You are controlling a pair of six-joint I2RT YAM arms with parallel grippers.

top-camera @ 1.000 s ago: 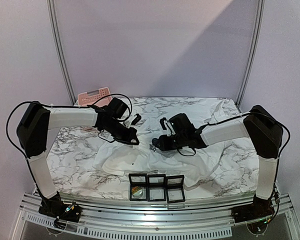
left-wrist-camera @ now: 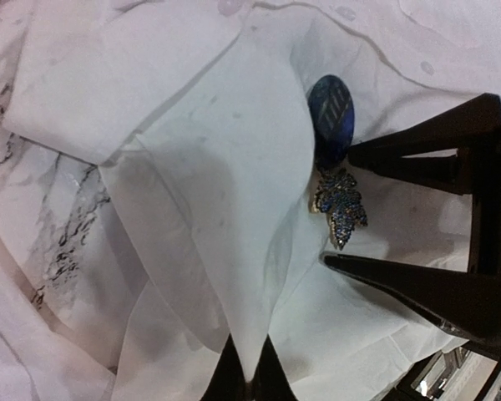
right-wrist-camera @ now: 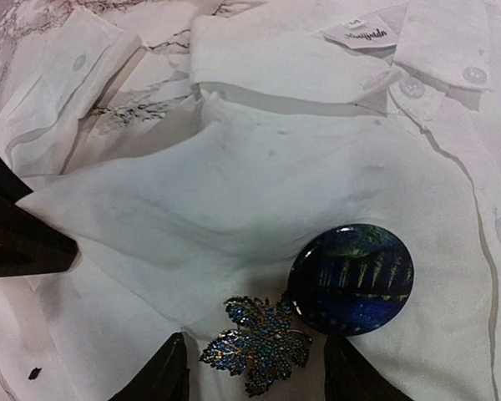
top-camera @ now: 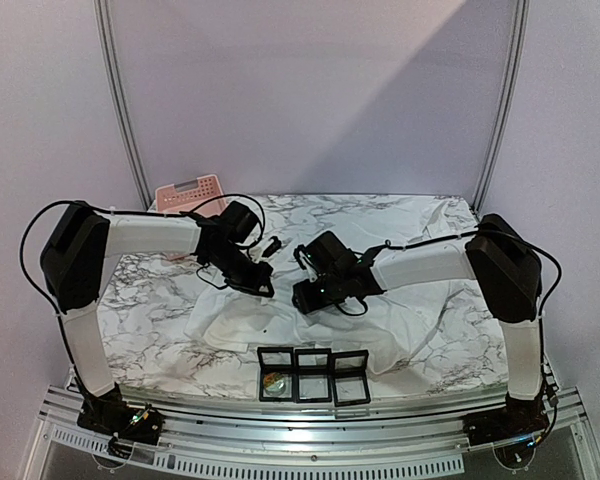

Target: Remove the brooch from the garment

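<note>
A white garment lies spread on the marble table. On it sit a leaf-shaped brooch set with dark blue stones and, touching it, a round dark blue badge. In the left wrist view, my left gripper is shut on a raised fold of the cloth, pulling it taut. My right gripper is open, its fingers on either side of the leaf brooch. From the left wrist view, the right fingertips flank the leaf, one close to the badge's lower edge. The brooch's back and pin are hidden.
Black open boxes with compartments stand at the table's front edge; the left one holds something small. A pink basket is at the back left. The two grippers are close together over the garment.
My right gripper has moved left, towards the left gripper, and now covers the brooch in the top view. The left gripper has shifted only slightly.
</note>
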